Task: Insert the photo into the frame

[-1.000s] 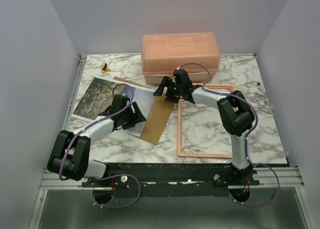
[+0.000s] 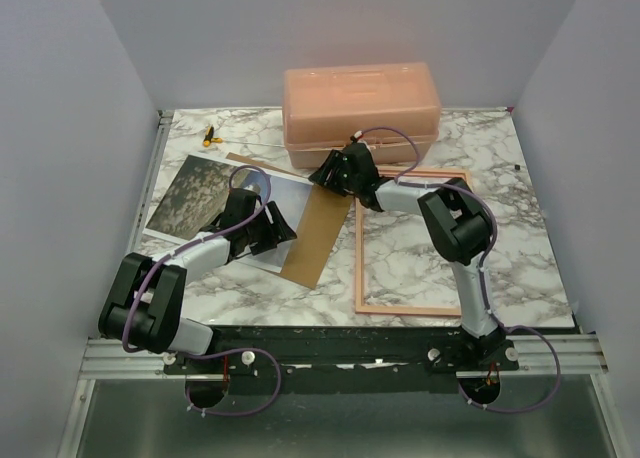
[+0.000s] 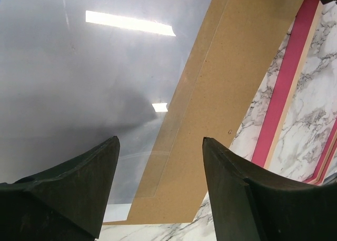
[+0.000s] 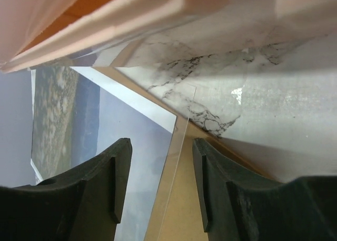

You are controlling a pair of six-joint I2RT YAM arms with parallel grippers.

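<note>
In the top view the photo [image 2: 185, 200] lies at the left, with a clear sheet over white backing [image 3: 63, 83] and a brown board [image 2: 312, 253] beside it. The wooden frame [image 2: 360, 278] lies empty at the right. My left gripper [image 2: 276, 225] is over the sheet near its right edge, part open, no object seen between its fingers. My right gripper [image 2: 331, 170] is at the board's upper corner beside the clear sheet's edge, fingers [image 4: 113, 178] apart; whether the thin sheet lies between them I cannot tell.
A large copper-coloured box [image 2: 360, 93] stands at the back, close above the right gripper. An orange-handled tool [image 2: 211, 138] lies at the back left. The marble table [image 2: 530, 258] is clear at the far right and front left.
My right gripper's fingers have drawn closer together and its arm has shifted slightly left. My left gripper has moved very slightly to the right.
</note>
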